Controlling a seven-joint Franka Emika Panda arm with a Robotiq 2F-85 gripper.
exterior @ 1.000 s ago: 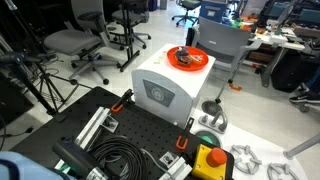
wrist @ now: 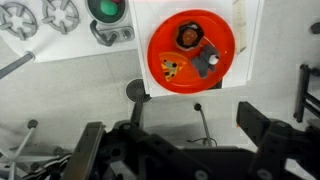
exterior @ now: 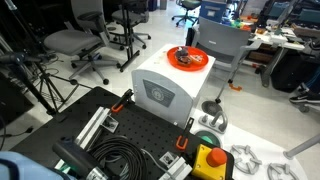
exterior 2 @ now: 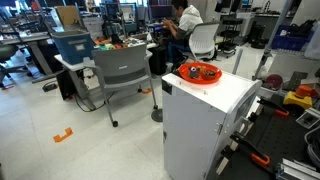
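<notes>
A round red plate (wrist: 158,52) lies on a white surface in the wrist view. It carries a dark, ring-shaped item (wrist: 188,37), a toy pizza slice (wrist: 173,66) and a small grey toy (wrist: 206,60). My gripper is open at the lower part of the wrist view, its fingers wide apart with only floor visible between them; the plate is beyond them, apart. Exterior view 1 shows the red plate (exterior: 200,61) on top of a white cabinet, as does exterior view 2, where the plate (exterior 2: 213,80) holds the same small items, hard to make out.
The white cabinet (exterior 2: 190,130) stands beside a black worktop (exterior: 140,130) with coiled cable (exterior: 118,158). A pot (wrist: 108,10) with something green inside sits by stove burners (wrist: 60,14). An orange-and-yellow object (exterior: 211,160) is near the burners. A grey chair (exterior 2: 122,75) stands behind the cabinet.
</notes>
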